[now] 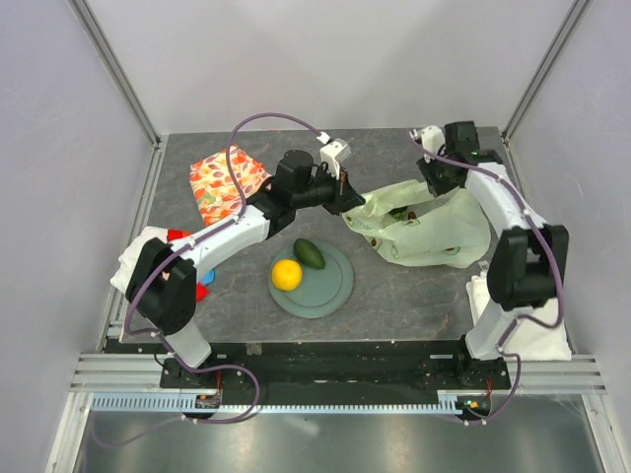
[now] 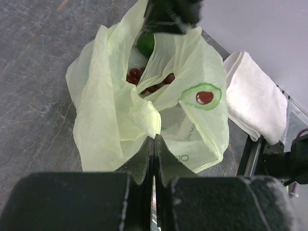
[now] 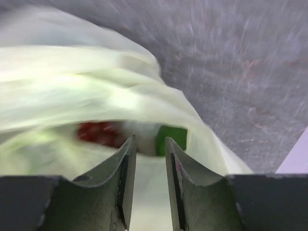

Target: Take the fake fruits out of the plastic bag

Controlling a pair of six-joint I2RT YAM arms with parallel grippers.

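My left gripper is shut on a gathered edge of the pale green plastic bag (image 2: pixel 98 110), also seen in the top view as a bag (image 1: pixel 434 236) right of center. Dark red grapes (image 2: pixel 134 77) and a dark green fruit (image 2: pixel 146 44) show inside its mouth. My right gripper (image 1: pixel 426 177) is over the bag's far side, blurred. In the right wrist view its fingers (image 3: pixel 126 175) stand somewhat apart; bag film shows through the gap, and any hold is unclear. Red grapes (image 3: pixel 101 133) and a green piece (image 3: pixel 171 137) lie beyond the fingertips.
A grey-green plate (image 1: pixel 330 294) holds a yellow fruit (image 1: pixel 287 275) and a dark green avocado (image 1: pixel 309 253). An orange patterned cloth (image 1: pixel 222 187) lies at the back left. White towels (image 1: pixel 523 325) rest at front right. Clear table separates plate and bag.
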